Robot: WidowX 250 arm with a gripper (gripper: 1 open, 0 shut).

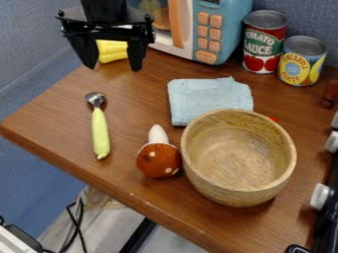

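My black gripper (pixel 114 56) hangs at the upper left of the camera view, its two fingers spread apart, over or beside a yellow object (pixel 111 48) that is partly hidden behind it. Below it lies a spoon with a light green handle (pixel 101 132). A wooden bowl (pixel 238 183) sits at the right front, with a toy mushroom (pixel 158 159) to its left. A folded light blue cloth (pixel 209 98) lies behind the bowl.
A toy microwave (pixel 209 28) stands at the back, beside a tomato sauce can (pixel 262 46) and a yellow-labelled can (pixel 301 62). Dark items line the right edge. The left corner of the wooden table (pixel 59 119) is clear.
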